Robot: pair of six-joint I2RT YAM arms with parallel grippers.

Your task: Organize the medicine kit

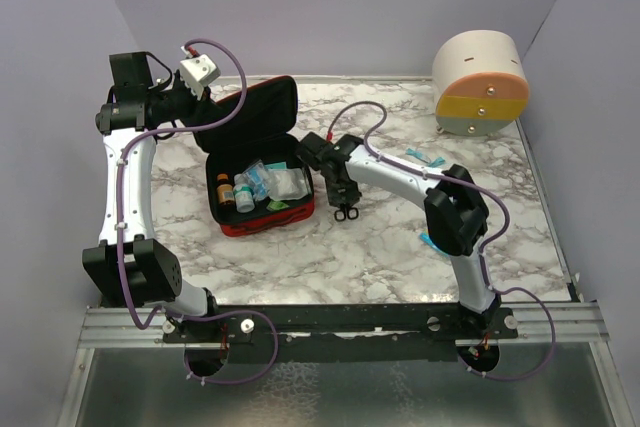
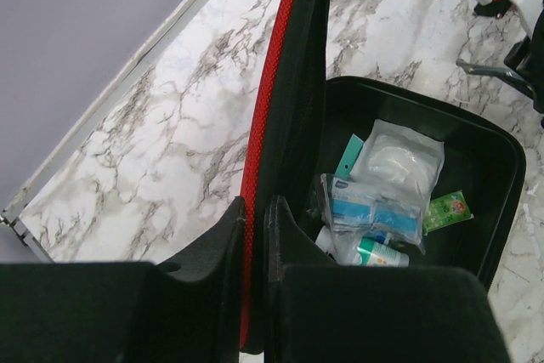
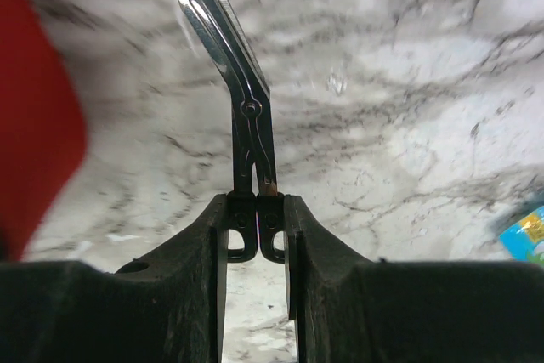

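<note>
An open black kit bag with red trim [image 1: 230, 222] holds bottles, pouches and packets. My left gripper is shut on the red-zipped lid [image 2: 289, 57] at the bag's upper left. Right of the bag, my right gripper has its fingers on the handle loops of black-and-steel scissors [image 3: 251, 107]; in the top view the loops [image 1: 346, 214] show below the gripper. Whether those fingers are closed firmly on the scissors I cannot tell.
A small drawer cabinet [image 1: 480, 82] stands at the back right. Blue packets [image 1: 424, 155] lie behind and in front of the right forearm, and a colourful packet [image 3: 525, 235] shows in the right wrist view. The front centre of the table is clear.
</note>
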